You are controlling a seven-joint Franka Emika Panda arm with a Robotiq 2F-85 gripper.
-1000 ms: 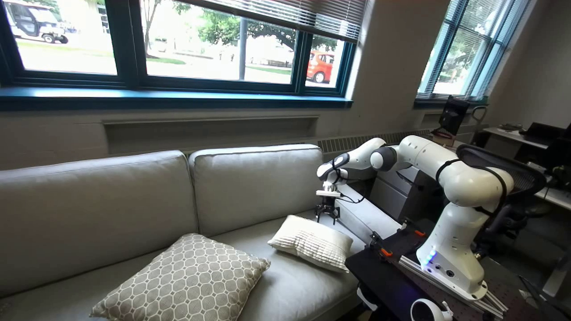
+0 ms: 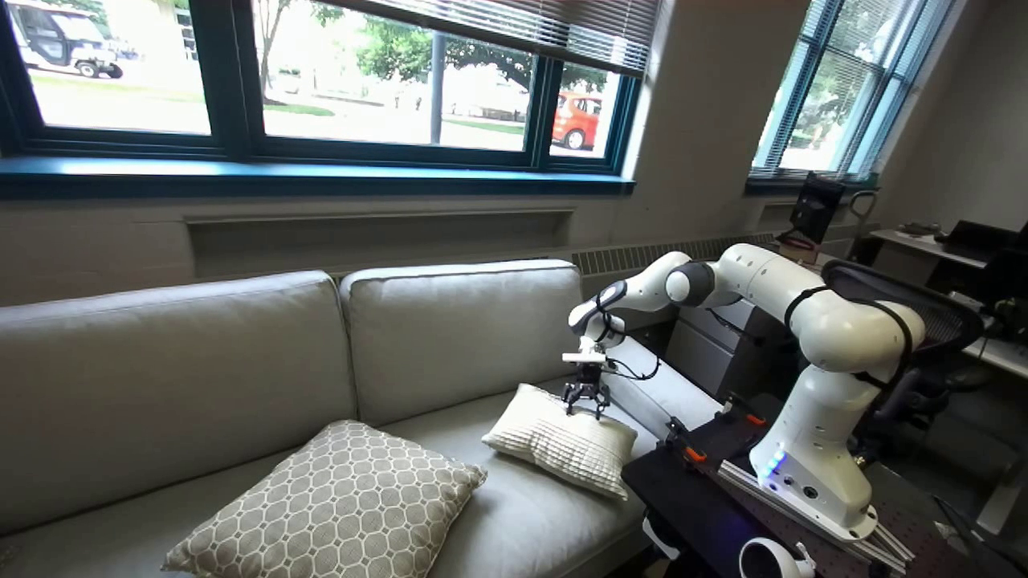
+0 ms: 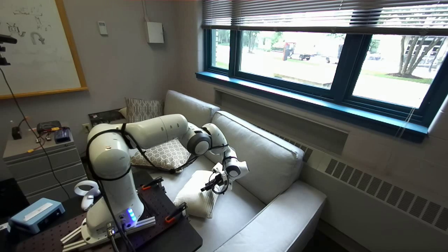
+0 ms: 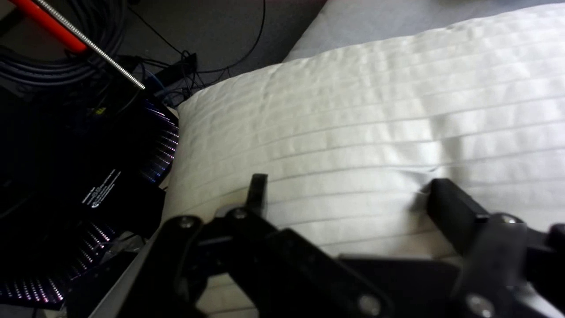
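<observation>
A white ribbed pillow lies on the right seat of the sofa, and its pale striped cover fills much of the wrist view. My gripper is down at the pillow's back edge with its fingers apart. In the wrist view the gripper spans a stretch of the cover. The right finger presses a small dent and crease into the fabric; whether the left one touches cannot be told. Seen from the other side, the pillow lies beneath the gripper.
A patterned pillow rests on the sofa to the left. The sofa's backrest rises behind, with its armrest at one side. Orange-tipped clamps stand on the dark table edge near the arm's base.
My gripper has come down and slightly left and forward, from above the seat behind the white pillow to its back edge. The pillow's outline has shifted slightly. The patterned pillow is unmoved.
</observation>
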